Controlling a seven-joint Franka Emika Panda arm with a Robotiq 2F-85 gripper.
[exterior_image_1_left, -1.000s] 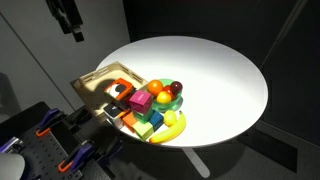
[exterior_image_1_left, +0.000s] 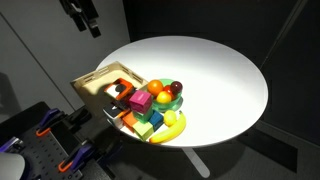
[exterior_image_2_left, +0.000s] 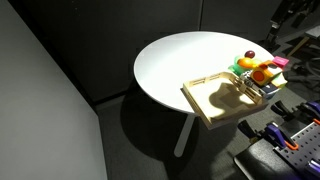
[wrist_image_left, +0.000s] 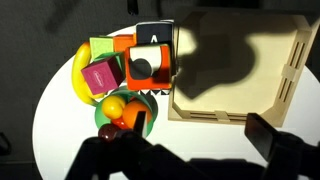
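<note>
High above the table, my gripper (exterior_image_1_left: 92, 31) is open with nothing between its fingers. In the wrist view the gripper spans the green bowl (wrist_image_left: 150, 122) and the front edge of the shallow wooden tray (wrist_image_left: 220, 114), well above both. The tray is empty there apart from a shadow. Beside it sit an orange-and-black block with a round dark mark (wrist_image_left: 146, 65), a magenta cube (wrist_image_left: 102, 75) and several coloured blocks. The bowl holds several fruits, among them an orange (exterior_image_1_left: 156, 86) and a dark red ball (exterior_image_1_left: 176, 87). A yellow banana (exterior_image_1_left: 169, 128) lies near the table edge.
All of this stands on a round white table (exterior_image_1_left: 220, 80), crowded along one side. Its far part is bare. In exterior view 2 the tray (exterior_image_2_left: 222, 95) reaches over the table's edge.
Over the last second my gripper has shifted right and slightly up in exterior view 1. The objects on the table look unmoved.
</note>
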